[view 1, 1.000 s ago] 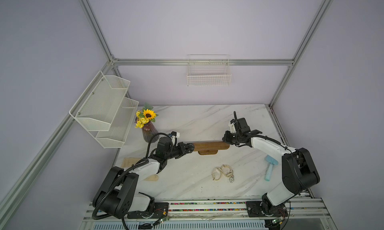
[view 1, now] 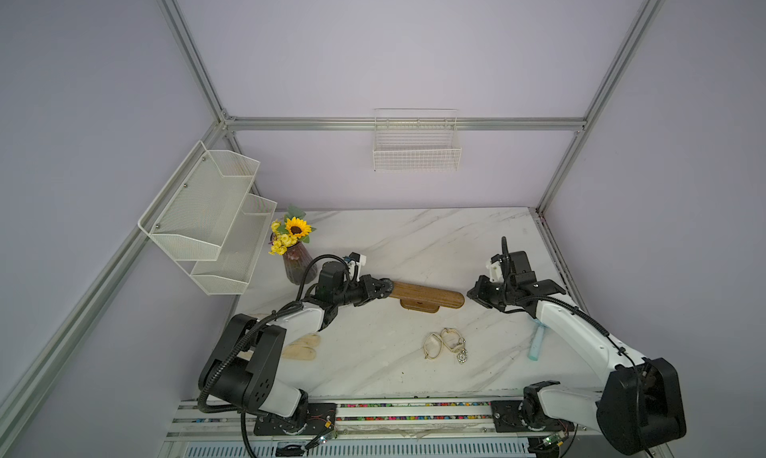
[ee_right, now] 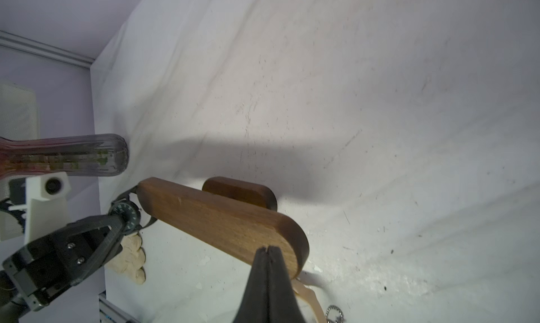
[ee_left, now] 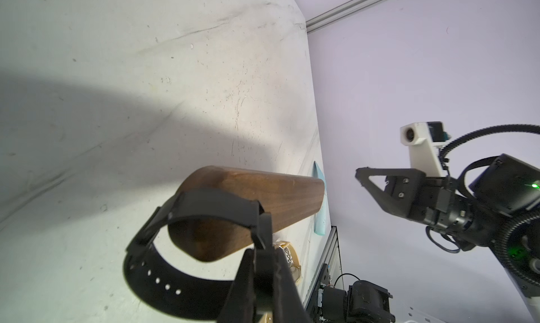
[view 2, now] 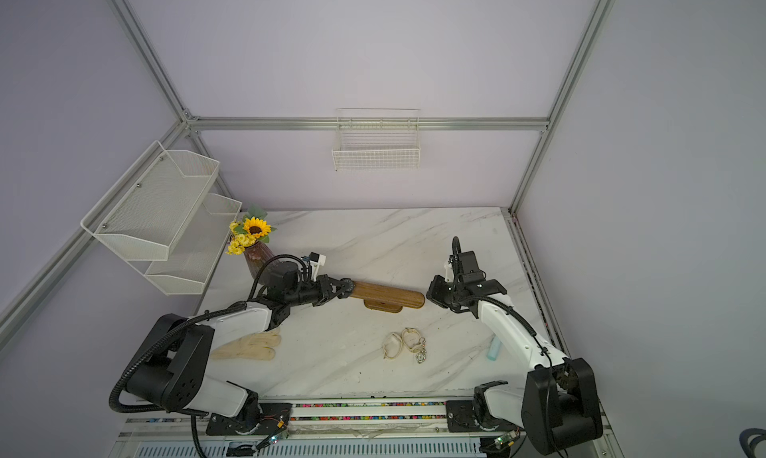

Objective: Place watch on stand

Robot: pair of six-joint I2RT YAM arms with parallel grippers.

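Observation:
A wooden stand (view 1: 427, 295) with a long rounded bar on a short base sits mid-table. A black watch with a looped strap is held by my left gripper (view 1: 383, 287), which is shut on it at the bar's left end; in the left wrist view the strap (ee_left: 152, 275) loop is just off that end, not around it. My right gripper (view 1: 472, 297) is just off the bar's right end, its fingertips close together in the right wrist view, nothing visible between them.
Two gold watches (view 1: 443, 342) lie in front of the stand. A vase of sunflowers (view 1: 297, 262) stands at back left, tan gloves (view 2: 247, 348) at front left, a light blue tool (view 1: 536, 342) at right. The back centre is clear.
My right arm has moved right and lowered, leaving the bar's end. My left gripper with the watch has shifted slightly right and up. The stand's right end has moved slightly.

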